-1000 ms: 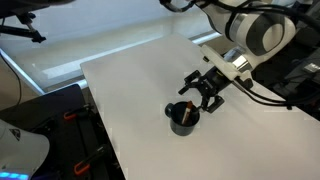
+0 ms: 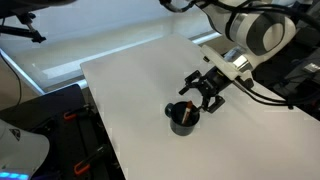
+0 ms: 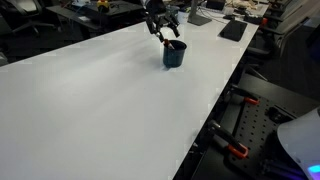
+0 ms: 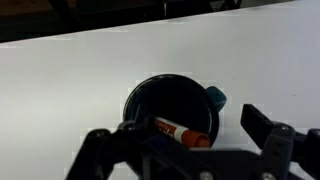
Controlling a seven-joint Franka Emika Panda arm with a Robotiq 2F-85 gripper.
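A dark mug [image 2: 182,121] stands upright on the white table, its handle showing in the wrist view. An orange marker-like stick [image 4: 183,132] leans inside the mug [image 4: 147,90], its orange end near the rim. My gripper [image 2: 199,97] is open, just above and beside the mug's rim. In the wrist view its fingers [image 4: 96,150] spread above the rim of the mug, and the gripper's own body hides part of the stick. The mug [image 3: 174,55] also shows under the gripper in the second exterior view.
The white table [image 3: 90,100] is clear over a wide stretch around the mug. A black stand with red-marked parts [image 3: 238,150] is at the table's edge, and a black keyboard-like object [image 3: 233,27] lies farther off.
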